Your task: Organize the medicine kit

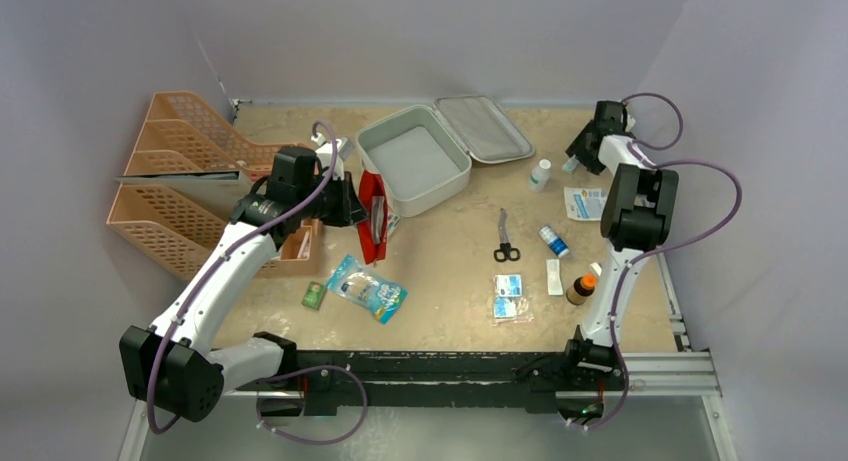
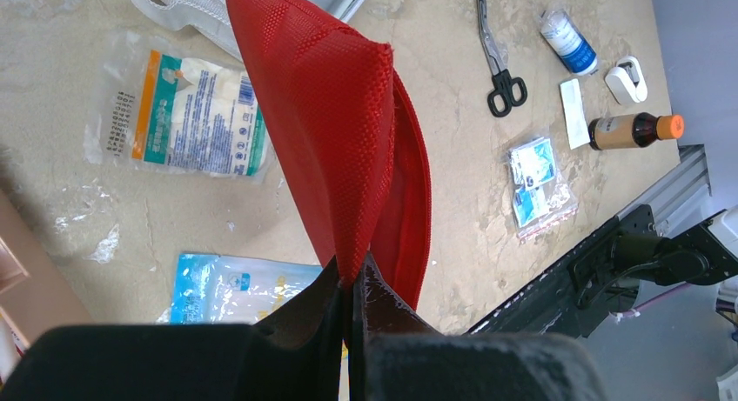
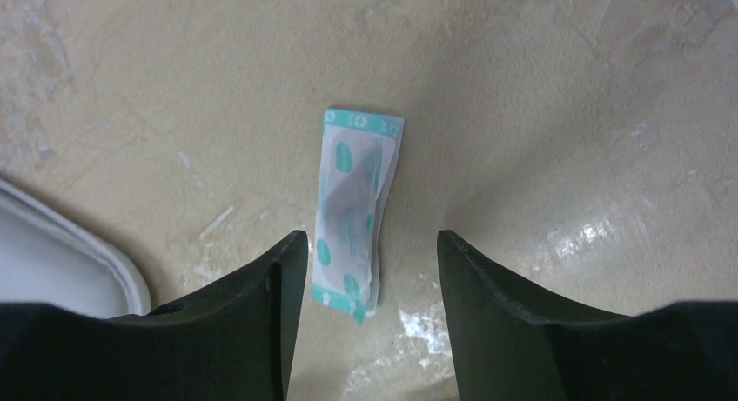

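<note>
A red fabric pouch (image 2: 322,114) hangs, its edge pinched by my left gripper, which is shut on it. From above, the red pouch (image 1: 373,218) hangs beside the grey case (image 1: 455,188), whose lid lies folded back and whose inside is empty. At the far right, my right gripper is open over a small white and teal packet (image 3: 352,179). That packet lies flat on the table between and ahead of the fingers, not gripped.
Scissors (image 1: 505,249), a white bottle (image 1: 540,175), a blue-white bottle (image 1: 553,241), a brown bottle (image 1: 577,293) and a bag of small packs (image 1: 507,296) lie on the right half. A blue pouch (image 1: 368,289) and tan baskets (image 1: 200,131) are at left. The centre is clear.
</note>
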